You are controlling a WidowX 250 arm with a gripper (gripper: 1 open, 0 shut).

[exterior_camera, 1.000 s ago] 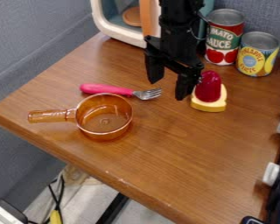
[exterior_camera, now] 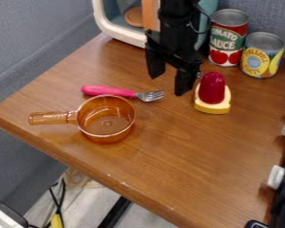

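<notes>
My black gripper (exterior_camera: 169, 78) hangs over the back middle of the wooden table (exterior_camera: 157, 178), open, with nothing visible between its fingers. Just right of it a red rounded object (exterior_camera: 212, 87) stands on a yellow base (exterior_camera: 213, 107). Below and left of the gripper lies a fork with a pink handle (exterior_camera: 107, 90), and farther toward the front left sits an amber transparent pan (exterior_camera: 106, 130) with its handle pointing left.
A red-labelled can (exterior_camera: 227, 40) and a yellow can (exterior_camera: 262, 57) stand at the back right. A pale open-fronted appliance (exterior_camera: 118, 27) is at the back. A dark panel with white knobs (exterior_camera: 276, 178) lines the right edge. The table's front is clear.
The gripper has shifted very slightly; the objects on the table have not visibly moved.
</notes>
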